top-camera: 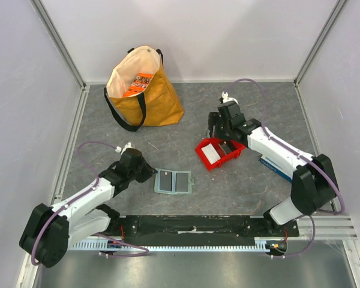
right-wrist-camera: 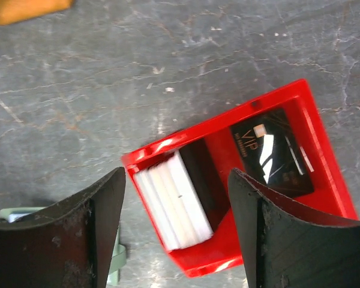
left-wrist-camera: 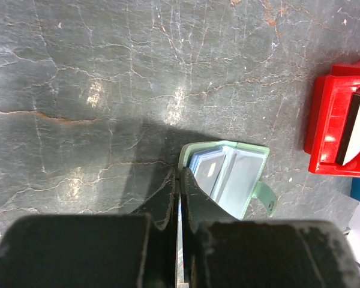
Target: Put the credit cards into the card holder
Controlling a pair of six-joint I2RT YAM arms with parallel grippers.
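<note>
An open pale-green card holder (top-camera: 174,182) with clear sleeves lies at the table's front middle. My left gripper is shut at its left edge, fingertips together. A red box (top-camera: 211,164) to the upper right holds a white stack of cards (right-wrist-camera: 171,201) and a black "VIP" card (right-wrist-camera: 270,156). Over this box my right gripper (top-camera: 219,123) hangs open, fingers apart, nothing seen between them.
A large tan tote bag (top-camera: 162,105) stands at the back left. A blue-and-white flat item (top-camera: 276,169) lies at the right, partly behind the right arm. The back middle is clear.
</note>
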